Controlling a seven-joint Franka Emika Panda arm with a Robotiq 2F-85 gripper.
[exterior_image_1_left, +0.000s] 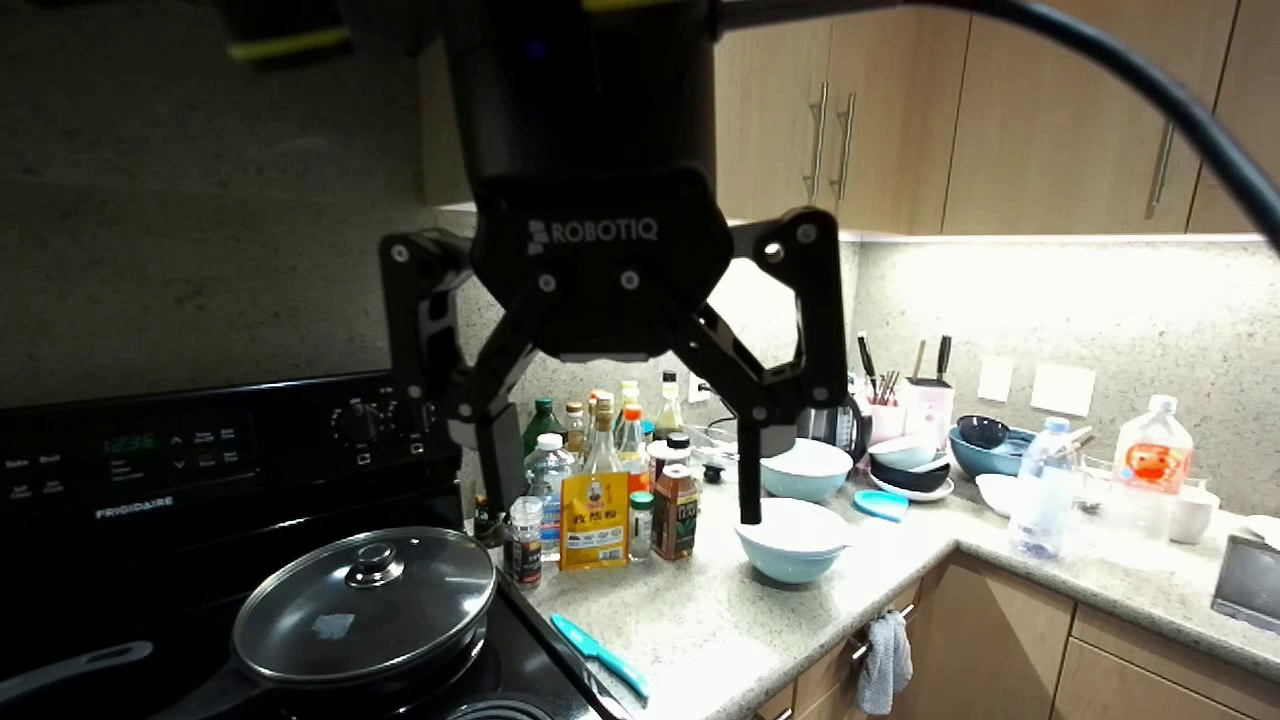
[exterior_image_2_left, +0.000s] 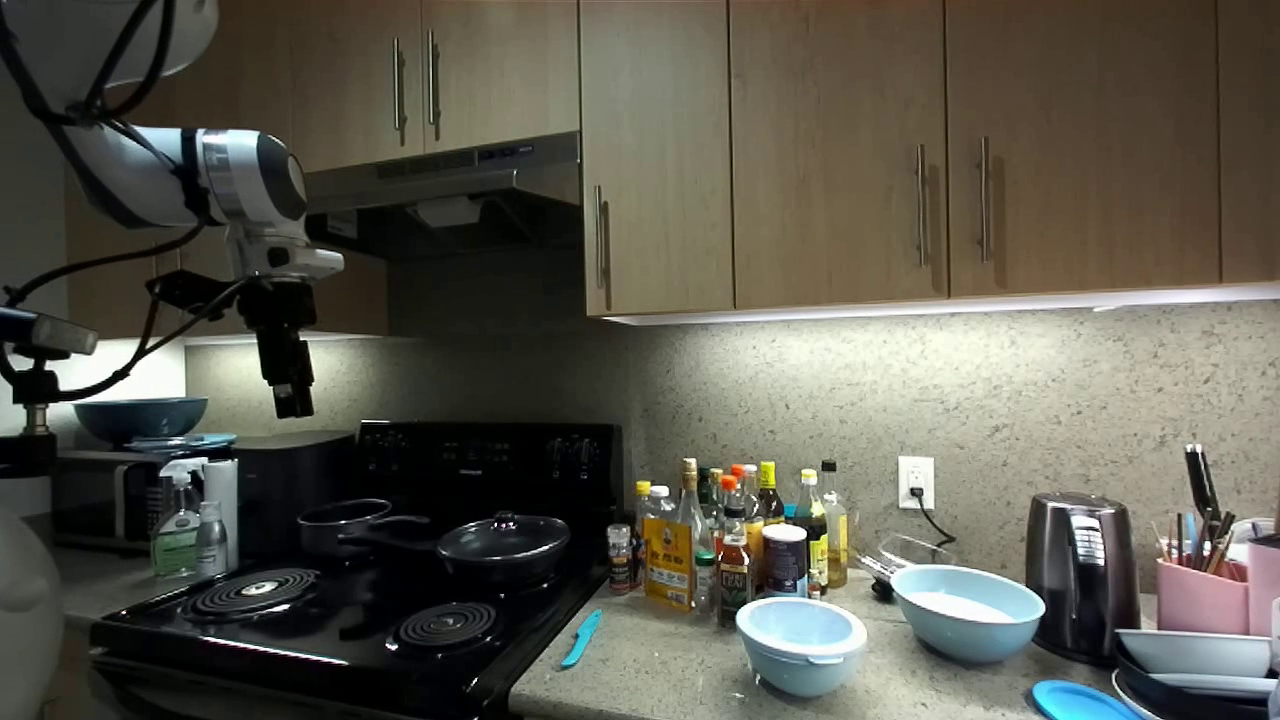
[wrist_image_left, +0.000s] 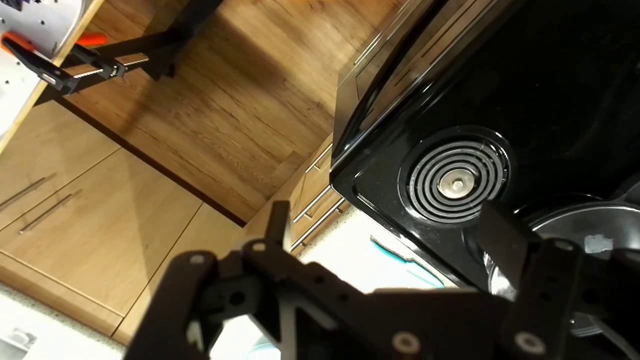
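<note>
High above the stove and counter, my gripper is open, its fingers wide apart and empty. From the side it appears as a dark shape at the left, clear of every surface. On the stove rests a black pan with a glass lid; part of that pan also shows at the right of the wrist view. A turquoise knife lies on the counter close to the stove's edge. Two light blue bowls stand on the counter, the nearer one in front of the other.
Bottles and a yellow packet crowd the counter by the backsplash. A saucepan sits at the rear left of the stove. The kettle stands right of the bowls. The front coil burner is bare.
</note>
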